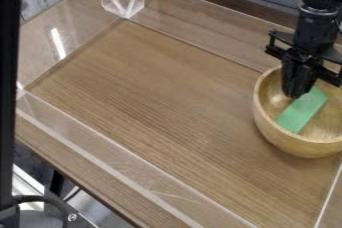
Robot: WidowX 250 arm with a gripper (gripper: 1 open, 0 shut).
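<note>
My black gripper [294,80] comes down from the top right, its tip inside the upper left part of a wooden bowl [274,132] at the right of the table. A green rectangular object [302,112] lies slanted in the bowl, beside and partly under the gripper. The fingers are dark and overlap, so I cannot tell whether they hold anything.
The wooden table [147,92] is bare across its middle and left, with clear edging strips. A clear bracket [122,4] stands at the back left. A black fitting [34,212] sits at the lower left corner.
</note>
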